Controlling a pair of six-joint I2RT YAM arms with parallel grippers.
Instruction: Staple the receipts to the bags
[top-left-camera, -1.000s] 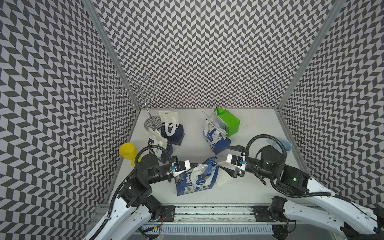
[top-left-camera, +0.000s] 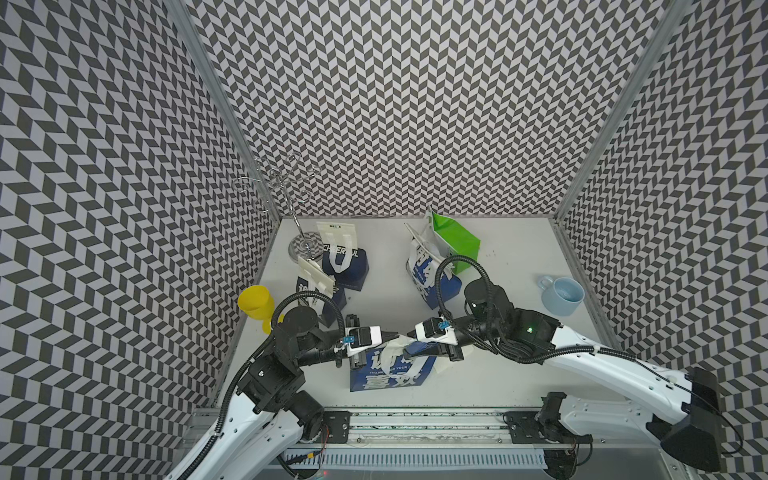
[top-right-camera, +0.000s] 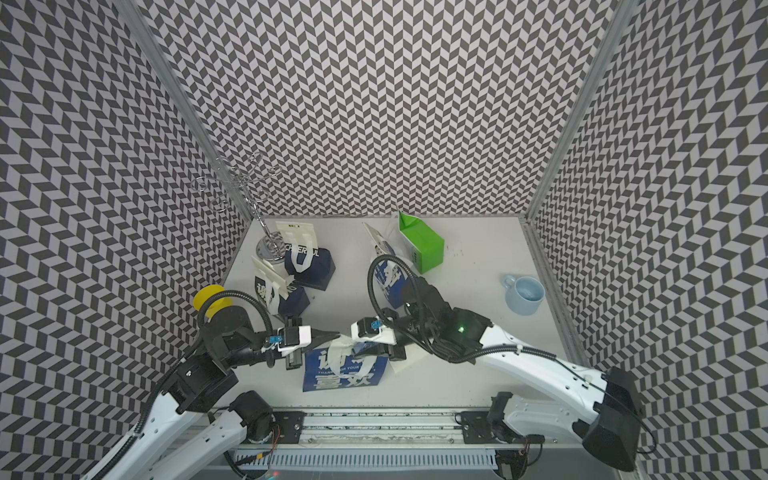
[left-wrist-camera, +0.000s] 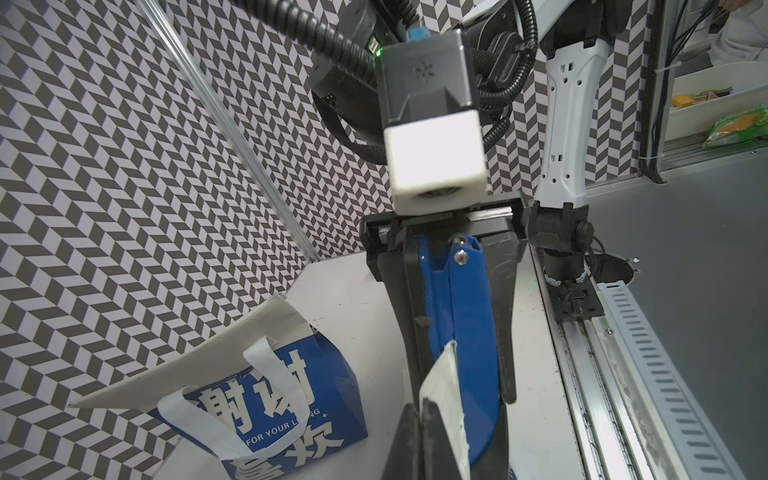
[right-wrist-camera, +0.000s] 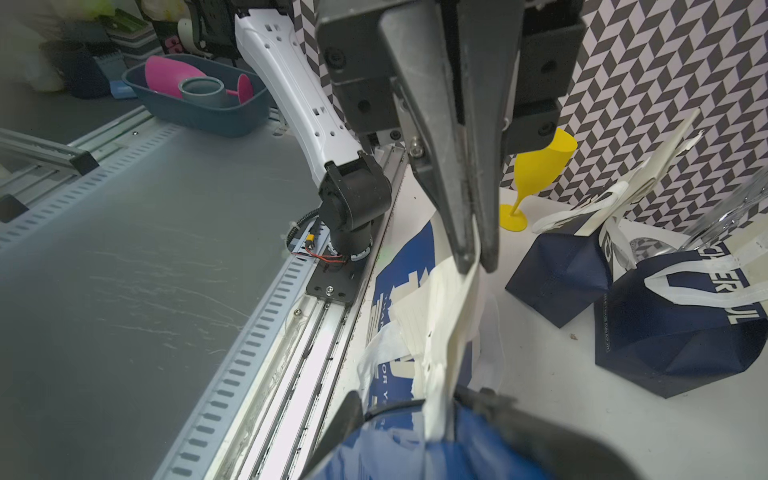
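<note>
A blue and white bag (top-right-camera: 342, 376) stands at the front middle. My left gripper is shut on the cream top edge (right-wrist-camera: 448, 312) of that bag; whether a receipt is pinched along with it cannot be told. From the right, my right gripper is shut around a blue stapler (left-wrist-camera: 473, 312), one finger on each side. The stapler's mouth lies at the bag's top edge, with a cream corner (left-wrist-camera: 449, 392) against it. Pale paper (top-left-camera: 445, 365) lies on the table right of the bag, partly covered by the right arm. Staples, if any, are hidden.
Two dark bags (top-left-camera: 345, 268) stand at the back left near a metal stand (top-left-camera: 306, 245) and a yellow goblet (top-left-camera: 256, 302). Another blue bag (top-left-camera: 432, 280) and a green one (top-left-camera: 460, 244) stand behind. A light blue mug (top-left-camera: 562, 296) is at the right.
My right gripper has moved left and closed around the stapler, which sat at the bag's top edge before. The left gripper has stayed in place; the bag has shifted only slightly.
</note>
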